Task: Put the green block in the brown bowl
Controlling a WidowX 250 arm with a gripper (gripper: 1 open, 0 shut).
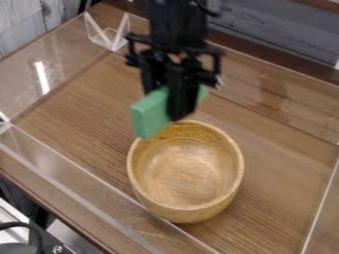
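The green block [158, 108] hangs in the air with my gripper [165, 87] shut on it. It is slightly blurred, and its upper part is covered by the dark fingers. Below and a little to the right lies the brown bowl [219, 200], round, light wooden in colour and empty as far as I see. In the picture the block's lower end overlaps the bowl's far left rim, but it still appears to be above it. How high it hangs cannot be judged from this one view.
The wooden tabletop [66, 116] is bare left of the bowl, and also to its right. Clear low walls border the table's left side. Some dark cable [23, 228] lies outside the near left edge. My arm hides part of the back.
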